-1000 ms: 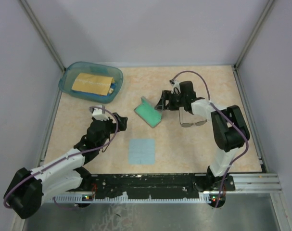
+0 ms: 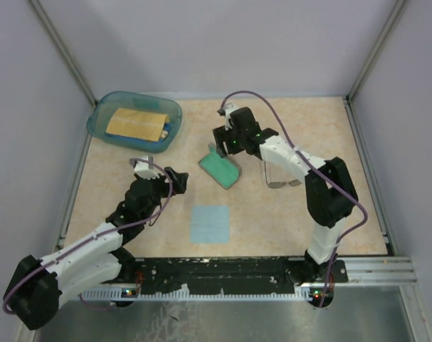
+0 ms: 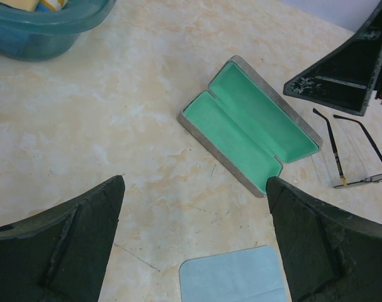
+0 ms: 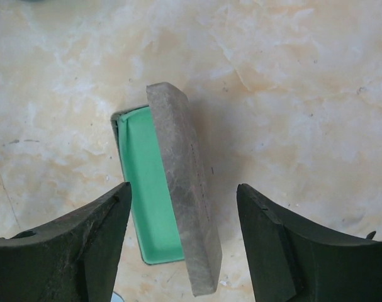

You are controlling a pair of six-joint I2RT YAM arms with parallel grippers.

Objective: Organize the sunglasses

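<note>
An open glasses case (image 2: 220, 169) with green lining and grey shell lies on the table; in the right wrist view its upright grey lid (image 4: 187, 189) is between my right gripper's (image 4: 184, 201) fingers, which are apart and above it. My left gripper hangs open left of the case, empty. Sunglasses (image 2: 280, 182) lie right of the case, partly hidden under my right arm; their thin folded-out temples show in the left wrist view (image 3: 360, 179).
A teal bin (image 2: 134, 142) with yellow contents stands at the back left. A pale blue cloth (image 2: 209, 224) lies in front of the case. The front right of the table is clear.
My right gripper has moved left and toward the back, from beside the sunglasses to over the case. The left arm has barely moved.
</note>
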